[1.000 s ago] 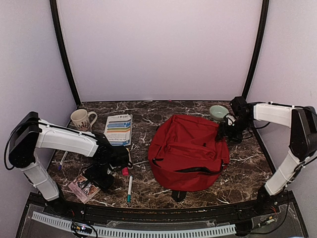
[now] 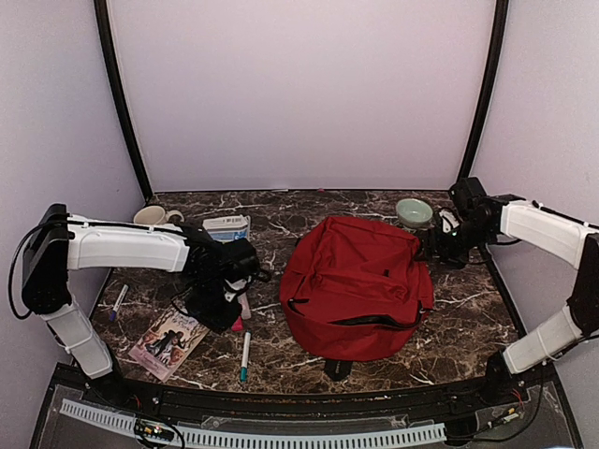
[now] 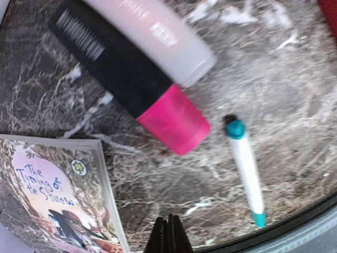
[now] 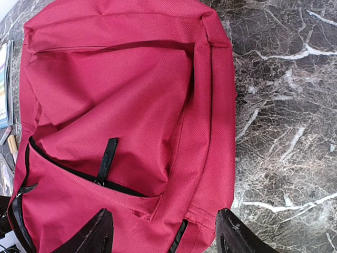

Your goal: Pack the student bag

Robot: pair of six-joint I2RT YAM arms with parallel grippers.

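Note:
The Taming of the Shrew book (image 2: 168,343) lies flat at the front left of the table; in the left wrist view its cover (image 3: 58,184) is left of the fingertips. My left gripper is shut and empty, above bare marble to the right of that book. The red bag (image 2: 356,281) lies in the middle with its front zip partly open. My right gripper stands open over the bag's right side, its fingers (image 4: 239,237) well apart with no object gripped. A second book (image 2: 227,227) behind the left arm is partly hidden.
A pink-and-black highlighter (image 3: 131,74), a pale tube (image 3: 163,42) and a white marker with teal ends (image 3: 246,171) lie between book and bag. A mug (image 2: 154,217), a bowl (image 2: 414,212) and another marker (image 2: 118,301) stand farther off.
The fingers of my left gripper came together without catching The Taming of the Shrew book between them. My left gripper has risen and shifted right, away from the book's edge, and the book stayed on the table. The right arm has moved slightly right.

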